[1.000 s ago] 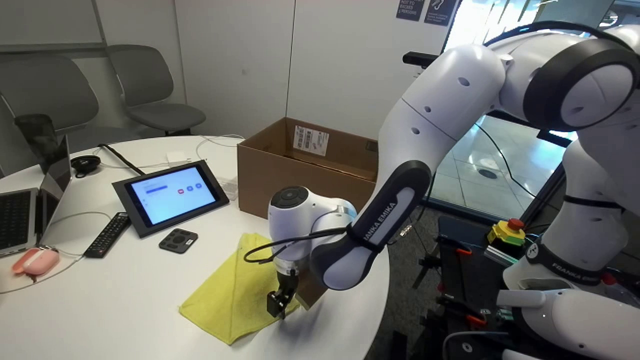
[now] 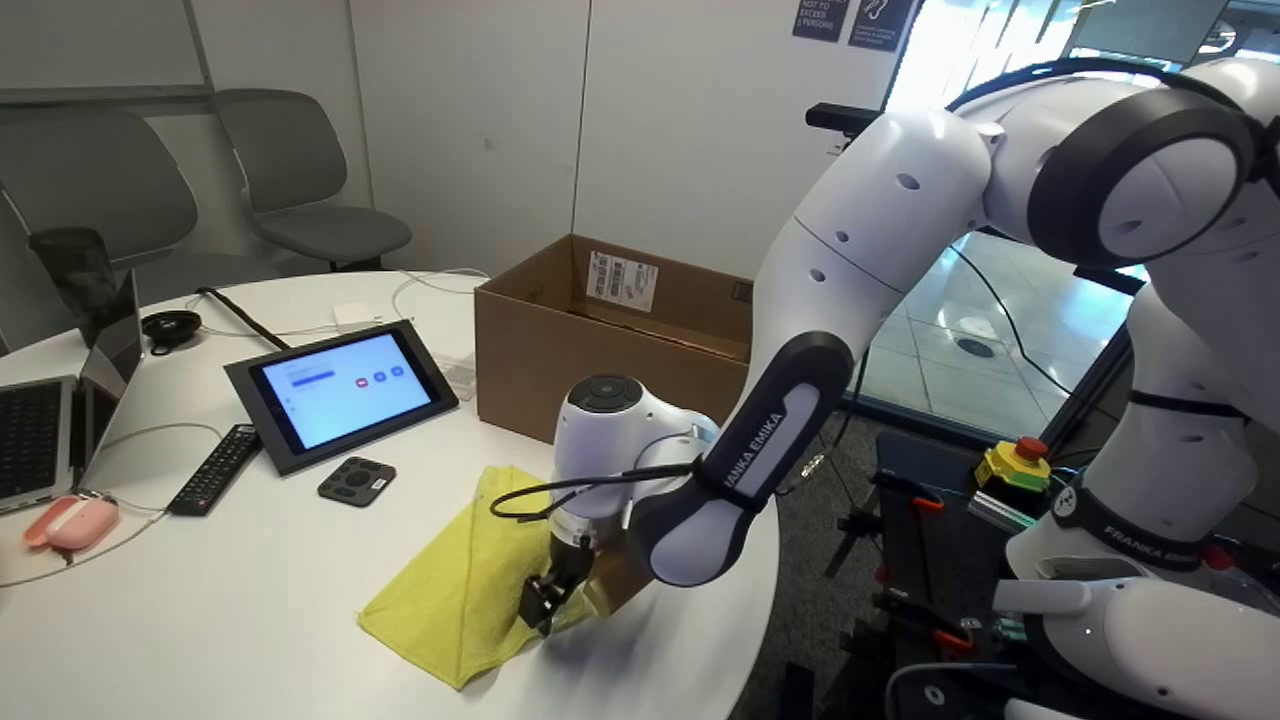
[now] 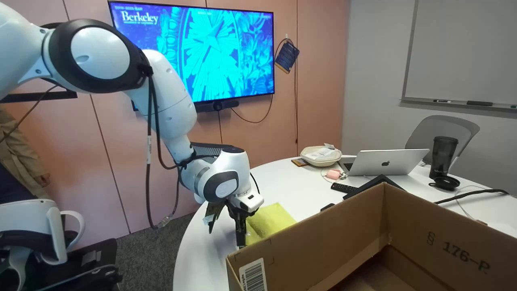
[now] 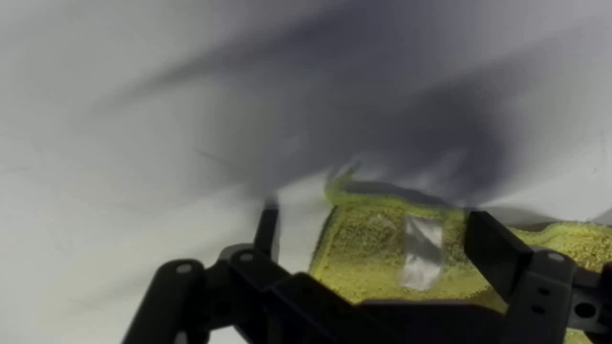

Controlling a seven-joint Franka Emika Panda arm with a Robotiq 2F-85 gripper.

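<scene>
A yellow cloth lies on the white round table, partly hidden by the arm in exterior view 1. My gripper is open low over the cloth's edge. In the wrist view, the left finger is over bare table just outside the cloth's corner, while the right finger overlaps the cloth. Between them shows a corner with a whitish tag; nothing is gripped. Exterior view 2 has the fingers pointing down at the near side of the cloth, whose lower part is hidden by the box.
A large open cardboard box stands behind the arm. Left of it are a tablet, a small black remote, a long remote, a pink case and a laptop. The table's front left is clear.
My gripper has shifted slightly left in exterior view 1, and the hand has tilted, its top leaning further right. More of the cloth's right edge shows beside the fingers.
</scene>
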